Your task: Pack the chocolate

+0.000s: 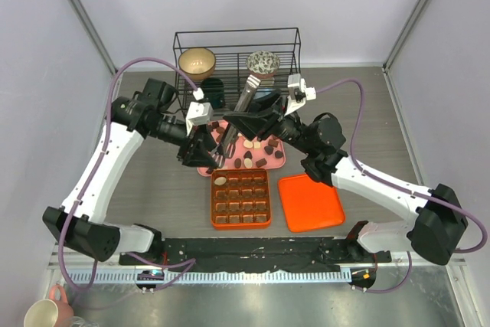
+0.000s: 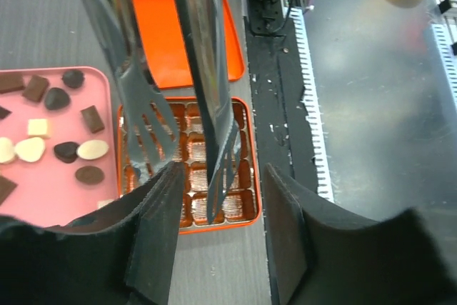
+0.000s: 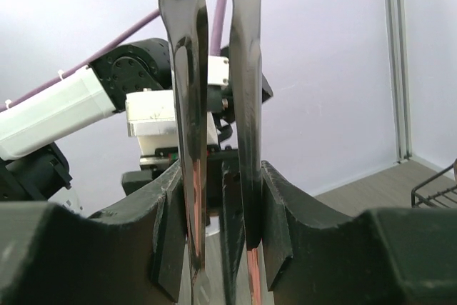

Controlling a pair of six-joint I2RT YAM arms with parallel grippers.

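Metal tongs slant above the pink tray, held by my right gripper, which is shut on them. In the left wrist view both tong arms hang in front of the box. My left gripper is open beside the tongs' lower part, with no grip on them visible. Brown, dark and cream chocolates lie on the pink tray. The orange box with brown compartments stands in front of the tray. One cream chocolate sits in its back-left compartment.
An orange-red lid lies flat to the right of the box. Behind the tray stands a black wire rack with bowls. The table left of the box is clear.
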